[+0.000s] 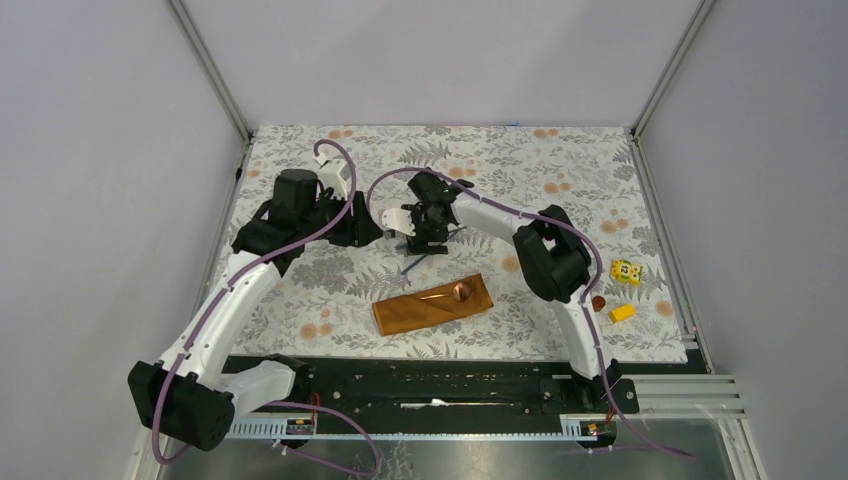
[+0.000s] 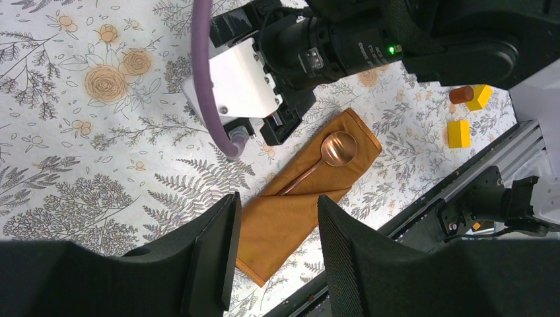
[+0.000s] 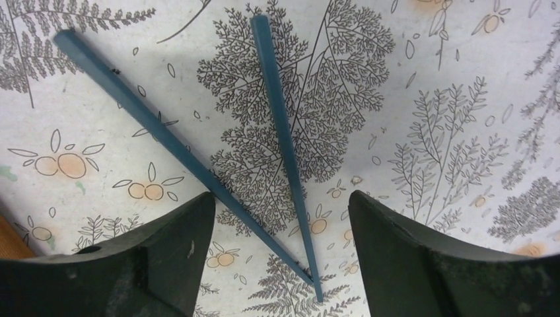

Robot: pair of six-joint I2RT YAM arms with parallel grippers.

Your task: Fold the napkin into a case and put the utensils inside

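The brown napkin [image 1: 405, 315] lies folded near the front centre, a copper spoon [image 2: 339, 149] tucked into its pocket, bowl exposed. Two blue chopsticks [image 3: 158, 129] [image 3: 280, 119] lie on the cloth beyond it; in the right wrist view their far ends point apart and their near ends nearly meet. My right gripper hovers over them, fingers apart, nothing held. My left gripper hangs open at the upper left of the cloth, its fingers empty.
Yellow blocks [image 1: 621, 312], a patterned yellow block [image 1: 626, 271] and a brown cylinder [image 2: 461, 95] sit at the right of the table. The back and left of the cloth are mostly clear.
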